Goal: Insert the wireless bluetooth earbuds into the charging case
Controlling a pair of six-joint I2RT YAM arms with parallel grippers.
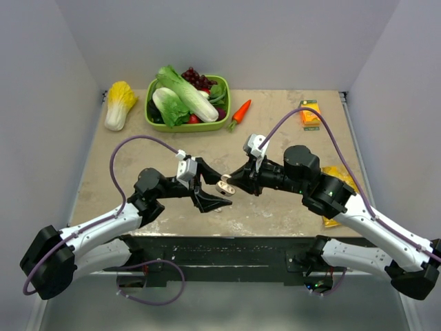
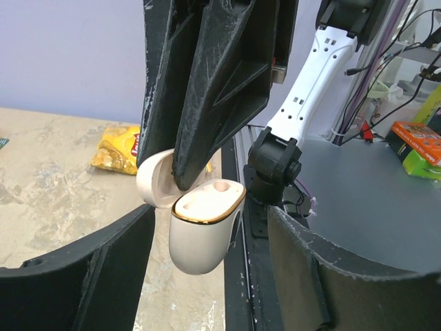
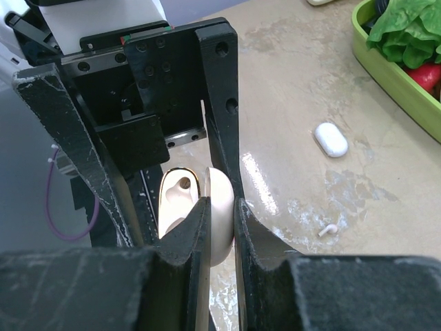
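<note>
The white charging case [image 2: 203, 234] hangs in the air with its lid up, gold rim and earbud wells showing; my right gripper is shut on it. My left gripper [image 1: 217, 189] stands part open around the case body, its fingers apart from it on either side in the left wrist view. On the table in the right wrist view lie a white rounded piece [image 3: 331, 140] and a small white earbud [image 3: 328, 230].
A green basket of vegetables [image 1: 158, 125] stands at the back, with a cabbage [image 1: 119, 107] and a carrot [image 1: 240, 114] beside it. Yellow packets lie at the right. The table's front edge is just below the grippers.
</note>
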